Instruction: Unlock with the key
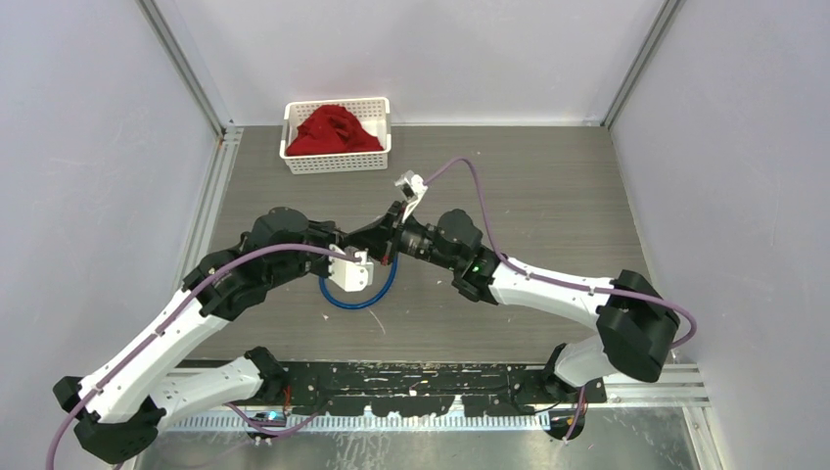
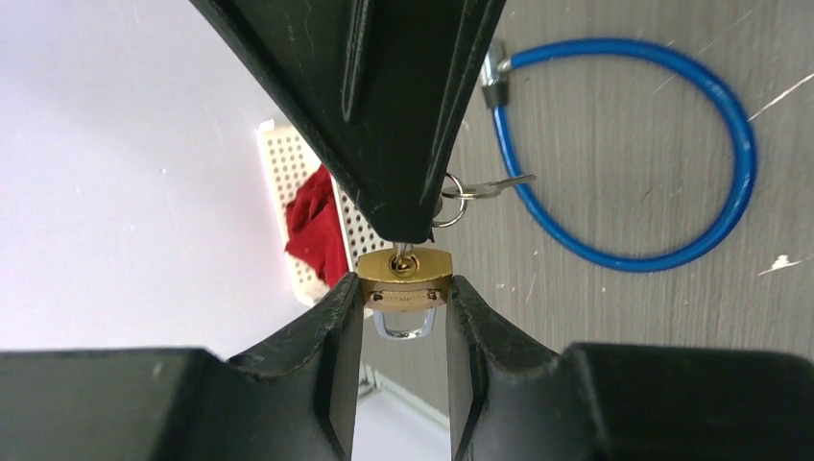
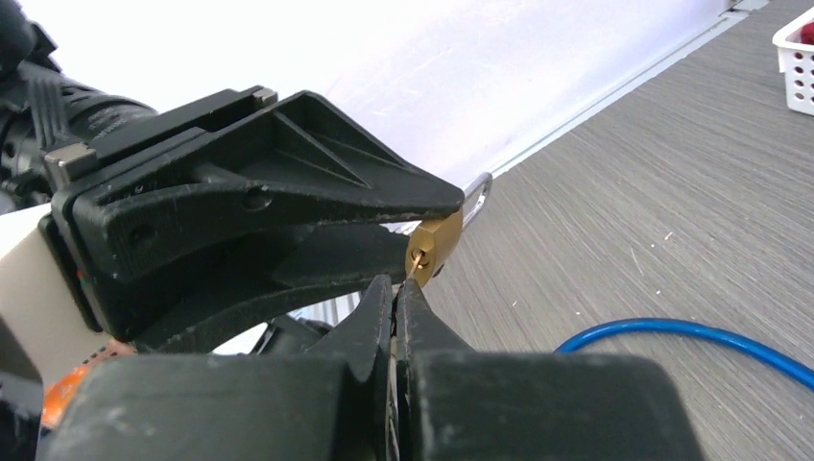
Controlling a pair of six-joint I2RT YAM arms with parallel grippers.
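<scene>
A small brass padlock (image 2: 405,279) is clamped between the fingertips of my left gripper, its keyhole face turned to my right gripper. The lock's metal shackle (image 3: 477,197) sticks out on the far side; whether it is released I cannot tell. My right gripper is shut on a key, mostly hidden by its fingers. A thin bit of the key (image 3: 416,266) reaches from those fingertips to the keyhole; how deep it sits is unclear. From the same grip hang a ring (image 2: 451,204) and a second key (image 2: 494,187).
Below the grippers a blue cable loop (image 1: 357,305) lies on the grey floor (image 1: 519,186). A white basket (image 1: 338,164) holding red cloth (image 1: 331,127) stands at the back left. Floor on the right is clear.
</scene>
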